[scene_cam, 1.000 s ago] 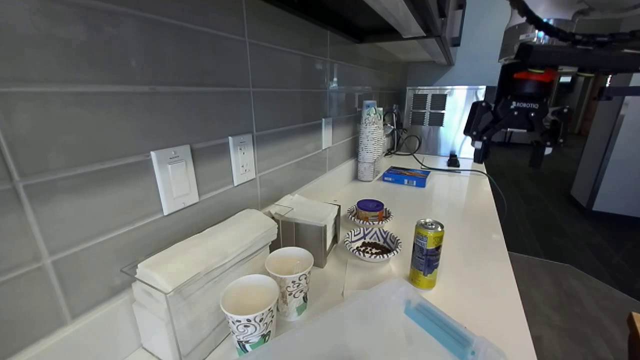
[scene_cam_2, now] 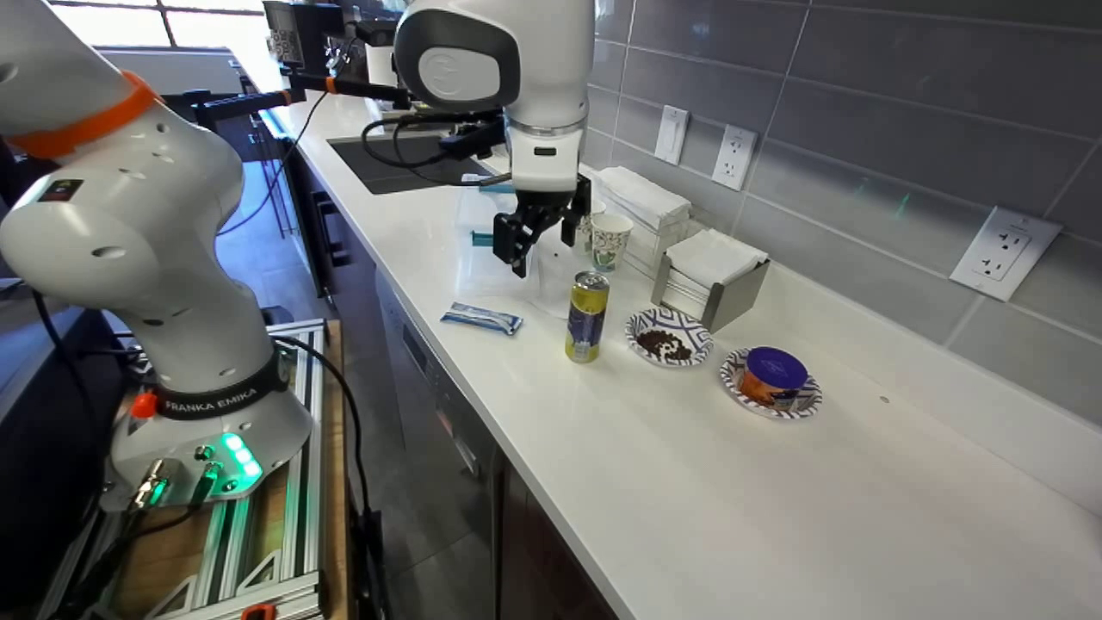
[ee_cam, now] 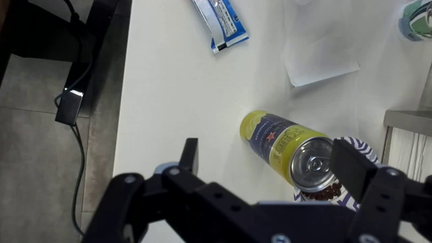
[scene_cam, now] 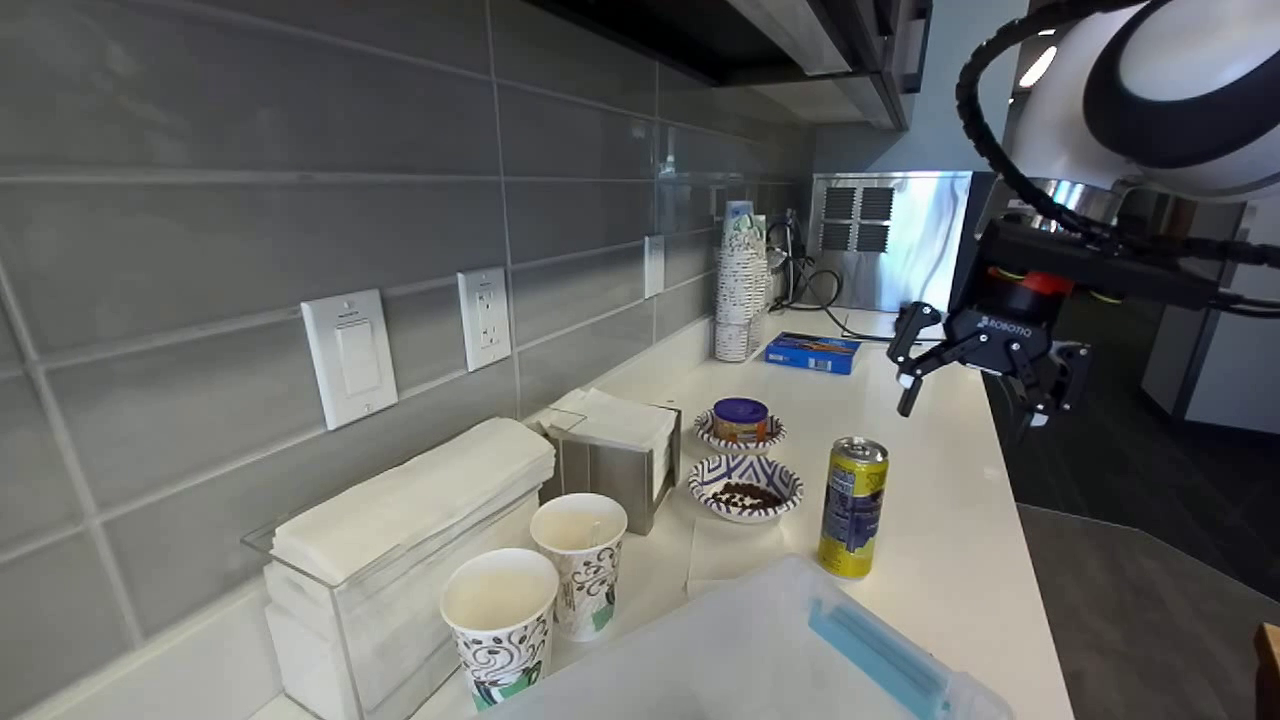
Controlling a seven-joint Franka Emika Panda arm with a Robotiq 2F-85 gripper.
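My gripper [scene_cam: 974, 414] stands open above the counter, its fingers wide apart and nothing between them. A yellow and blue drink can [scene_cam: 853, 509] stands upright on the counter, lower than the gripper and apart from it. Looking down in the wrist view, I see the can's silver lid [ee_cam: 314, 164] close to the right finger [ee_cam: 351, 168] in the picture. A patterned bowl [scene_cam_2: 669, 337] with dark brown bits sits beside the can. Another patterned bowl [scene_cam_2: 730, 387] holds a purple-lidded tub [scene_cam_2: 775, 376].
A blue-and-white wrapped bar [scene_cam_2: 482, 317] lies near the counter's front edge. Two paper cups [scene_cam: 581, 558], napkin holders [scene_cam: 666, 468] and a translucent bin [scene_cam: 708, 648] crowd one end. The counter [scene_cam_2: 785, 517] holds a blue box and a tall stack of cups beyond the bowls.
In exterior view 1 the gripper has come lower and to the left, nearer the can, and is now tilted. The can, bowls and cups have not moved.
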